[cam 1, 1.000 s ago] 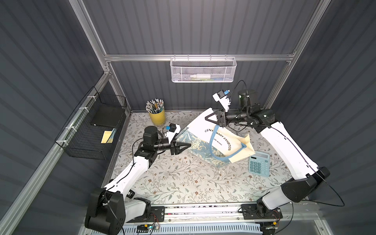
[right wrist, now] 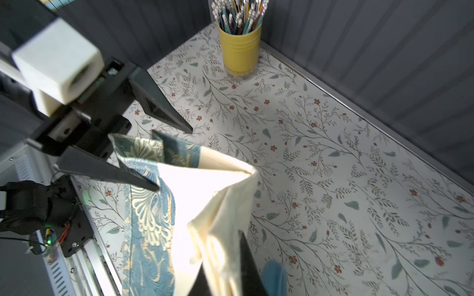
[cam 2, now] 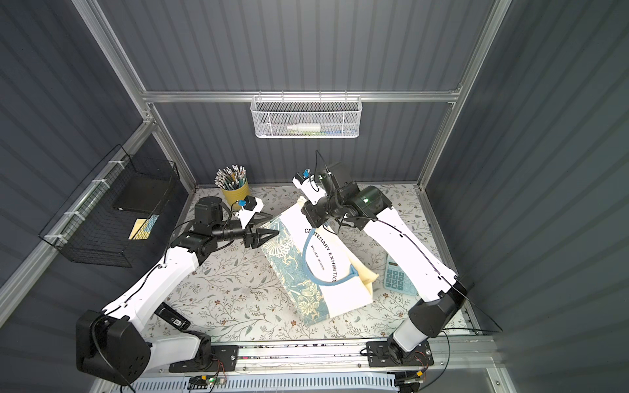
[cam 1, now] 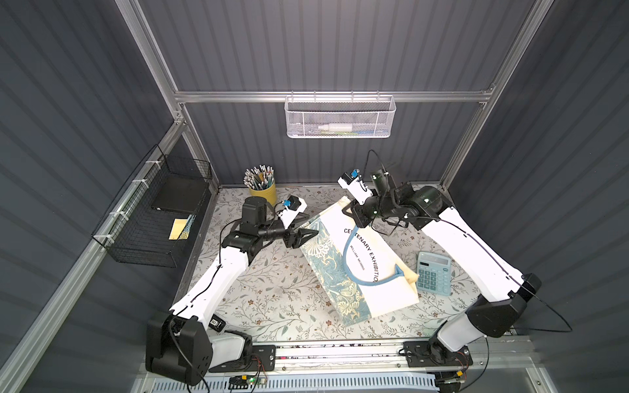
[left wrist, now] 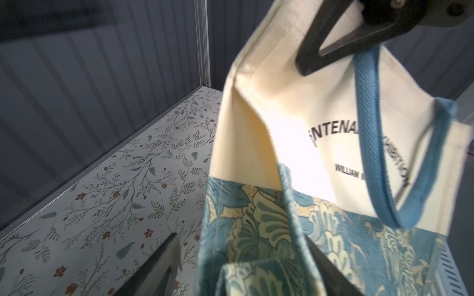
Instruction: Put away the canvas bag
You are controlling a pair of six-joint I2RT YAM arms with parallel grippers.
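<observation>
A cream canvas bag point(cam 1: 334, 229) with a blue floral lower part and blue handles hangs slanted over the table. My right gripper point(cam 1: 357, 213) is shut on the bag's top edge near one corner; the right wrist view shows the cream cloth point(right wrist: 217, 231) gathered between its blurred fingers. At the bag's left side my left gripper point(cam 2: 262, 229) stands open. In the left wrist view, a folded floral edge of the bag point(left wrist: 261, 236) lies between the left fingers, which are spread apart. The bag's lower end reaches toward the table's front.
A light-blue calculator point(cam 1: 433, 273) lies right of the bag. A yellow pencil cup point(cam 1: 264, 194) stands at the back left. On the left wall hangs a black wire basket point(cam 1: 141, 252); a white mesh basket point(cam 1: 340, 134) is on the back wall. A black object lies at the table's front left.
My right gripper has moved left and a little toward the front with the bag, which now stretches further toward the front. The left gripper has risen slightly in the view, still open.
</observation>
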